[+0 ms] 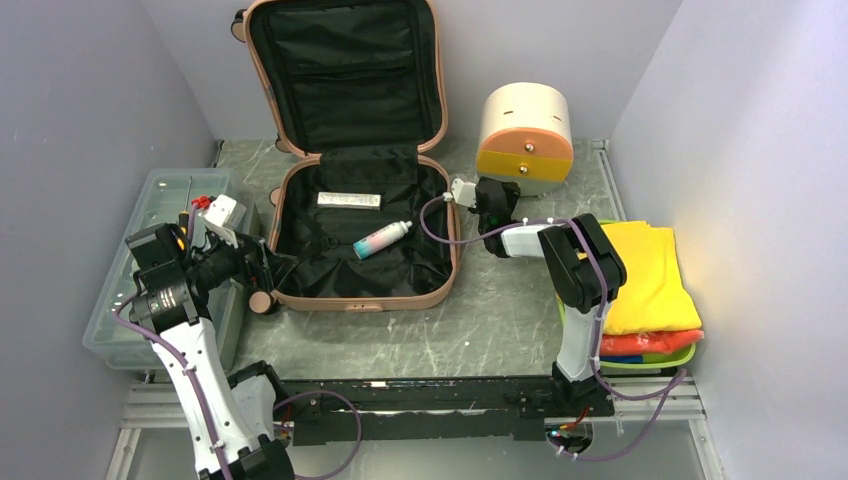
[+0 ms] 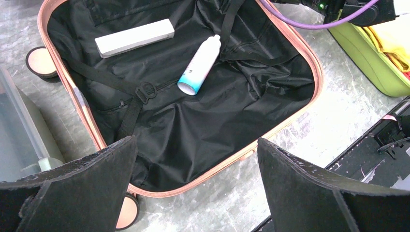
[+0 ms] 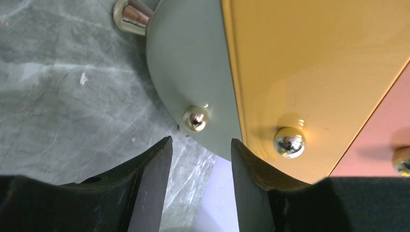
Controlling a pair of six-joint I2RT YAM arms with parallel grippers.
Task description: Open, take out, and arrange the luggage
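The pink suitcase (image 1: 364, 303) lies open, holding a white bar-shaped item (image 1: 349, 200) and a white-teal spray can (image 1: 382, 238). My left gripper hangs open over its near left edge, fingers apart and empty. My right gripper points at the small drawer cabinet (image 1: 525, 115); in the right wrist view its fingers are part apart with nothing between, just in front of the round knobs on the grey drawer (image 3: 203, 58) and the yellow drawer (image 3: 314, 72).
A clear lidded bin (image 1: 130, 280) with tools stands left. A green basket (image 1: 676, 357) with yellow and red cloths sits right. Bare counter (image 1: 480, 330) lies in front of the suitcase and cabinet.
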